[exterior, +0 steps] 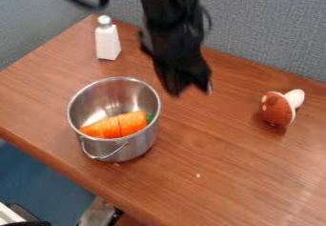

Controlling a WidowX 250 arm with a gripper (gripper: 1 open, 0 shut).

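A black robot arm with its gripper (182, 75) hangs blurred over the middle back of the wooden table, above and right of a metal pot (113, 141); whether it is open or shut is unclear. An orange carrot (113, 125) lies inside the pot, a bit of green at its right end. A red-and-white mushroom toy (279, 110) lies at the right.
A white bottle (107, 41) stands at the back left. The table (230, 173) is clear at the front right and centre. A grey wall panel runs behind, and the table's left front edge drops to a blue area.
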